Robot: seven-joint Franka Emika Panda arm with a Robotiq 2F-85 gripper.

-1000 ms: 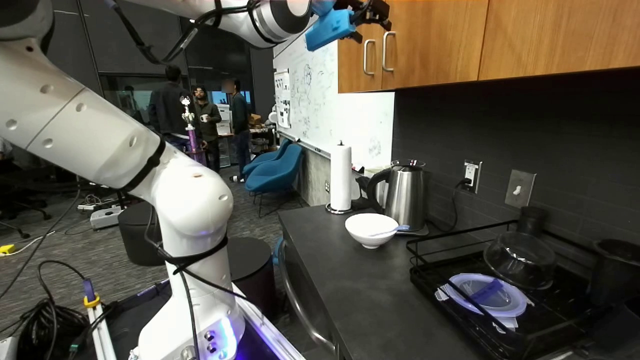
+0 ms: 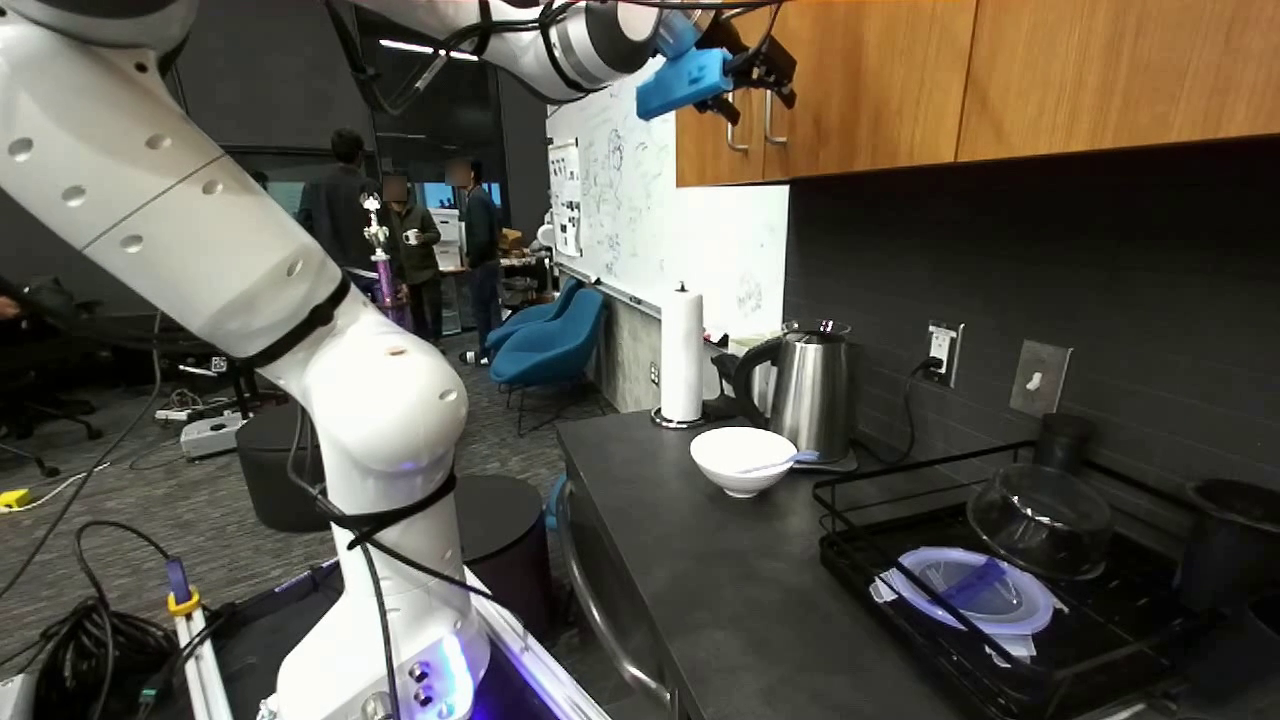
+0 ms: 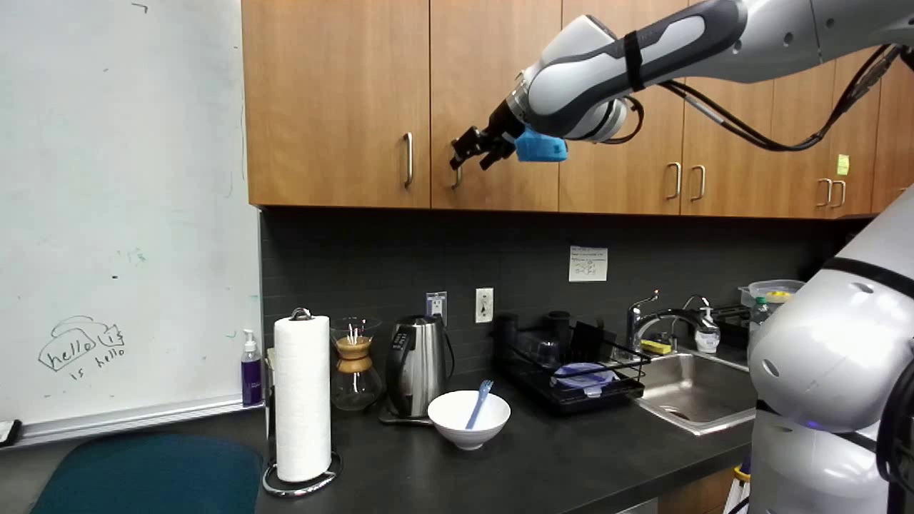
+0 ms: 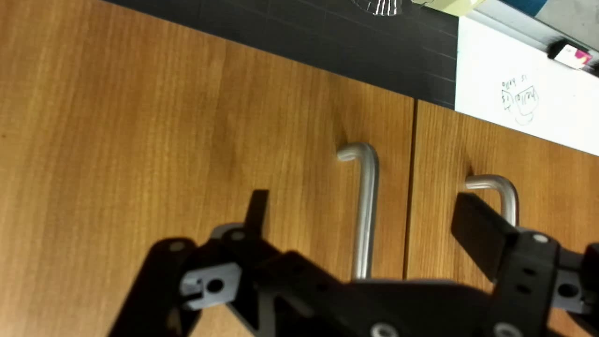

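Observation:
Two wooden cabinet doors carry vertical metal bar handles close to their shared seam. My gripper is open in front of them, its two dark fingers spread wide. Between those fingers, in the wrist view, appears one door's handle (image 4: 366,208); the neighbouring handle (image 4: 508,197) is partly covered by the finger on the right. In exterior view 2 the gripper (image 3: 471,161) overlaps the top of the right-hand handle (image 3: 458,177), while the left-hand handle (image 3: 408,160) stands clear. Nothing is held. Whether a finger touches the door cannot be made out.
Below the cabinets, the dark counter (image 2: 720,564) bears a white bowl (image 3: 467,432) with a blue utensil, a steel kettle (image 3: 417,364), a paper towel roll (image 3: 302,398) and a dish rack (image 2: 948,480). Open air lies between cabinets and counter.
In exterior view 1 my gripper has shifted right and a little down, closer to the cabinet handles. The arm's lower link has tilted more upright. Doors and counter objects look the same.

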